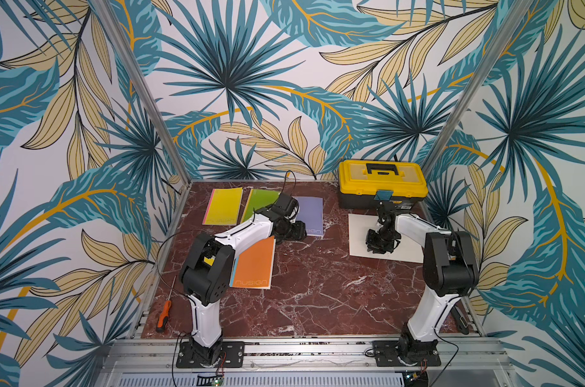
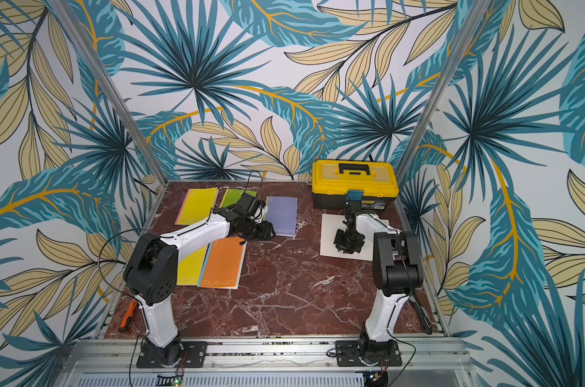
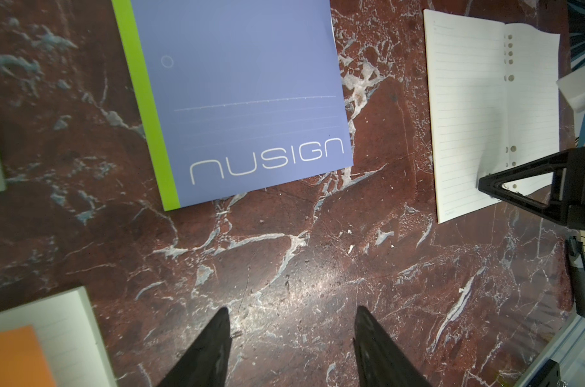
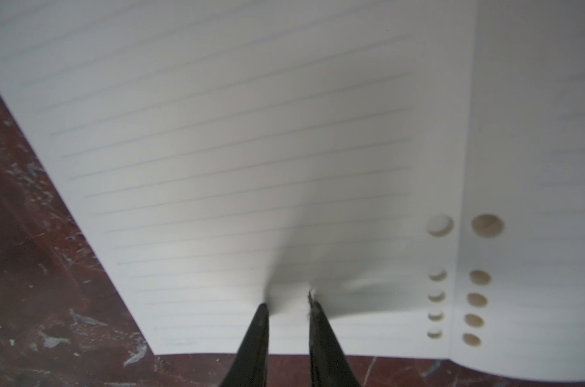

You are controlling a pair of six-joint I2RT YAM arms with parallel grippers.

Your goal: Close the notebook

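Observation:
An open notebook with lined, punched white pages (image 3: 466, 109) lies on the marble table at the right, beneath my right gripper. That gripper's fingertips are low over the left page near one edge, parted by a small gap; whether they touch the paper is unclear. My left gripper hangs open over bare table beside a closed purple notebook (image 3: 247, 64), with nothing between its fingers.
A yellow toolbox (image 1: 382, 177) stands behind the open notebook. Yellow (image 1: 221, 205), green (image 2: 231, 196) and orange (image 1: 250, 267) notebooks lie at the left. An orange-handled tool (image 1: 163, 316) is at the left edge. The front middle is clear.

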